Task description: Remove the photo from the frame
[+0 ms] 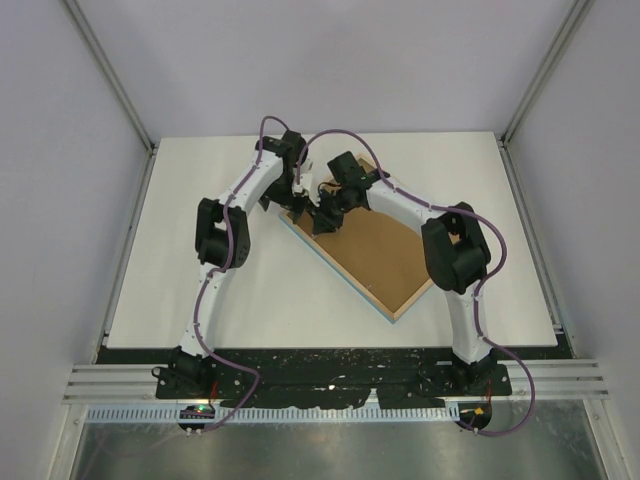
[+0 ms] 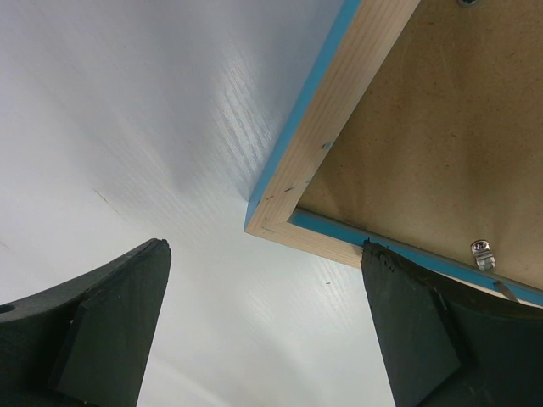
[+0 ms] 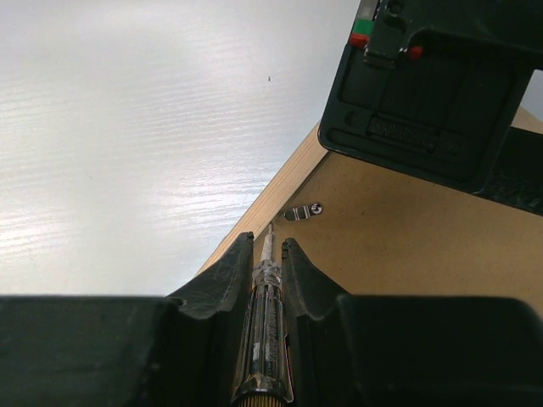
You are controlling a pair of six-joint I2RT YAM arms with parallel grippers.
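Note:
The picture frame [image 1: 345, 274] lies face down, showing pale wood with a blue outer side and a brown backboard [image 1: 381, 246]. In the right wrist view a small metal tab [image 3: 304, 212] sits on the backboard beside the wooden rail. My right gripper is shut on a screwdriver-like tool [image 3: 266, 326] with a clear handle; its thin tip points down at the inner edge of the rail, close to that tab. My left gripper stands open over a frame corner, its right finger [image 2: 416, 322] overlapping the rail in that view. The photo is hidden.
Both arms crowd together at the frame's left corner, and the left gripper's dark body [image 3: 424, 110] shows close by in the right wrist view. Another metal fastener [image 2: 467, 2] is at the backboard's edge. The white table [image 1: 220, 310] is clear on the left.

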